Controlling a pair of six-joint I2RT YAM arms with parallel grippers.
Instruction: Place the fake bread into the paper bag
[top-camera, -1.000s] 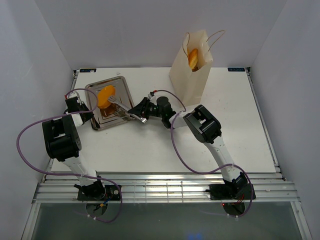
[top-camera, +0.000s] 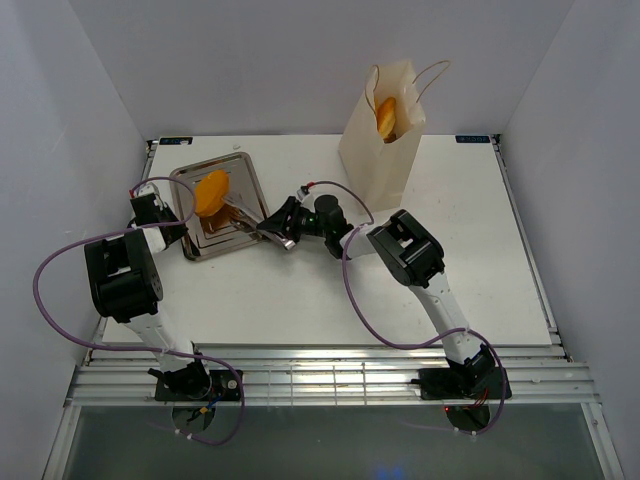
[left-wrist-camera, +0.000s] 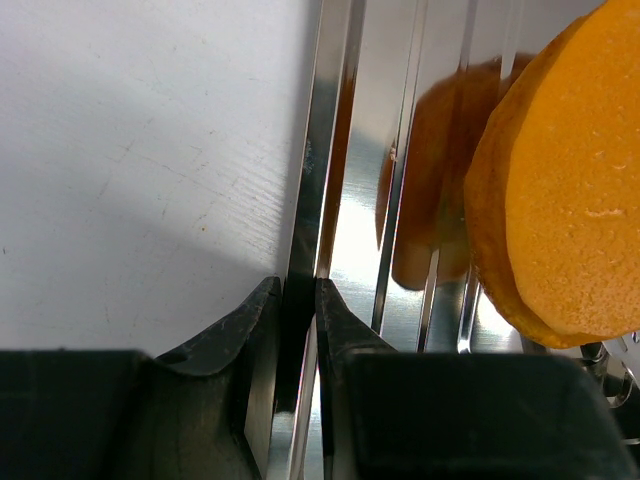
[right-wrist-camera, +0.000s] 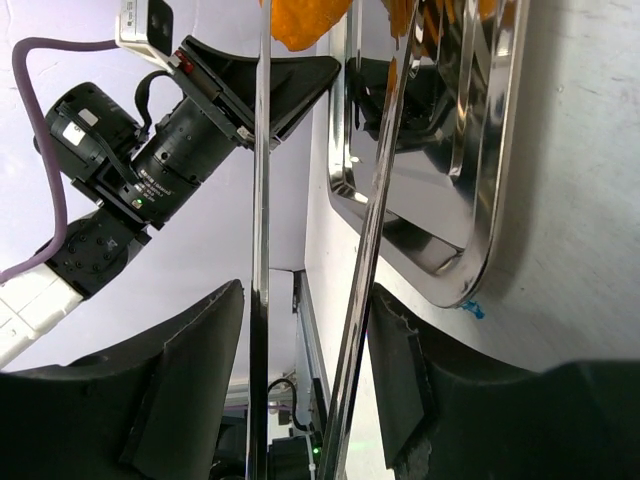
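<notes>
An orange round fake bread is at the tray's left half, its side and top large in the left wrist view. Along the left edge of the metal tray, my left gripper is shut on the rim. Metal tongs sit between the fingers of my right gripper, their two arms spread apart and reaching toward the bread. Whether the tong tips touch the bread cannot be made out. The white paper bag stands upright at the back, with another bread piece showing in its opening.
Two thin handles rise from the bag's mouth. The white table is clear in front of the tray and at the right. A wall rises close behind the tray and another at the left.
The tongs and right gripper moved slightly toward the front. The bread has shifted only slightly on the tray. My left arm has stayed still.
</notes>
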